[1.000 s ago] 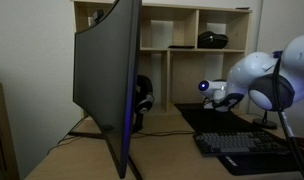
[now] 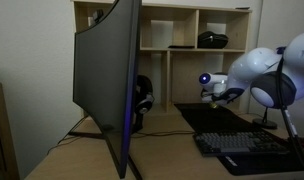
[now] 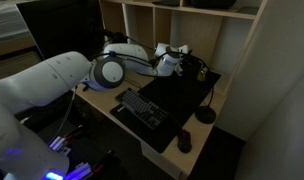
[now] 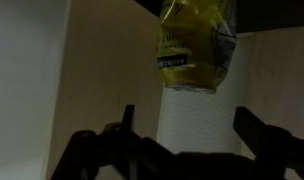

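Note:
In the wrist view, a shiny yellow item (image 4: 195, 45) with dark lettering and a grey, patterned metal side shows at the top, its upper end cut off by the frame. My gripper is open, its dark fingers spread wide and the space between them empty. The yellow item lies ahead of the fingertips, apart from them. From the second exterior view, the small yellow item (image 3: 202, 73) appears near the back of the black desk mat, just right of my gripper (image 3: 183, 57). Its exact contact with the mat is too small to tell.
A dark keyboard (image 2: 254, 142) lies on the black mat, with a large curved monitor (image 2: 104, 80) at left. Wooden shelves (image 2: 170, 48) stand behind. A black mouse (image 3: 185, 141) and a round dark stand base (image 3: 205, 115) sit on the right side.
The gripper end of the arm has shifted and tilted slightly near the back of the mat. The monitor, keyboard and shelves look unchanged.

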